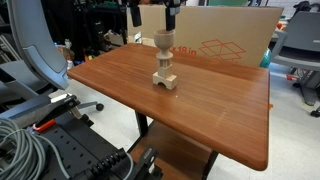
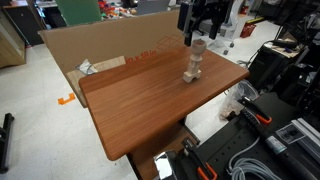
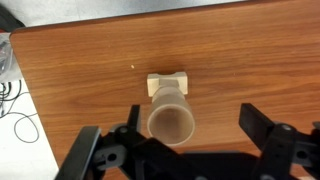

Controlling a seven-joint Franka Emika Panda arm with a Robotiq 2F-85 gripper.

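A stack of light wooden pieces (image 1: pixel 164 73) stands upright on the brown table (image 1: pixel 210 97), with a cup-like round piece (image 1: pixel 164 40) on top and a notched block (image 1: pixel 164 80) at its base. From above, the wrist view shows the round top (image 3: pixel 171 124) as a pale ring with a brown middle, and part of the base block (image 3: pixel 167 80) beyond it. My gripper is open, its fingers spread wide on either side of the top piece and clear of it. In exterior view 1 the fingers (image 1: pixel 171 20) hang at and above the top's height.
Around the stack the tabletop is bare. A large cardboard sheet (image 2: pixel 130 40) stands behind the table. Cables (image 1: pixel 25 150) and a black bench (image 1: pixel 85 150) lie at the near side.
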